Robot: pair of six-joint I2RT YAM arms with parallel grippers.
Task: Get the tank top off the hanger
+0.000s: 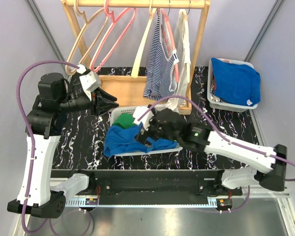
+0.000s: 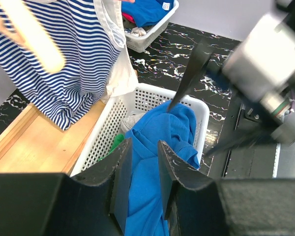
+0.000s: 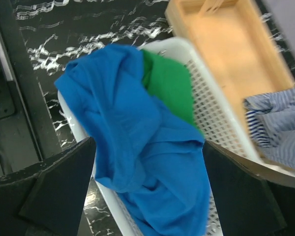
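Note:
Striped tank top [image 1: 160,73] hangs on the rack at the right, beside cream and pink hangers and a white garment [image 1: 183,49]; the left wrist view shows its striped hem [image 2: 64,73] above the wooden shelf. My left gripper [image 1: 105,103] is left of it, over the shelf, fingertips slightly apart with nothing between them. My right gripper [image 1: 142,132] is lower, over the white basket, blurred and open, with blue cloth [image 3: 128,142] below its fingers.
The basket [image 1: 118,110] holds blue and green cloth. A second basket [image 1: 226,105] with blue cloth stands at the back right. Empty hangers [image 1: 113,29] hang at the rack's left.

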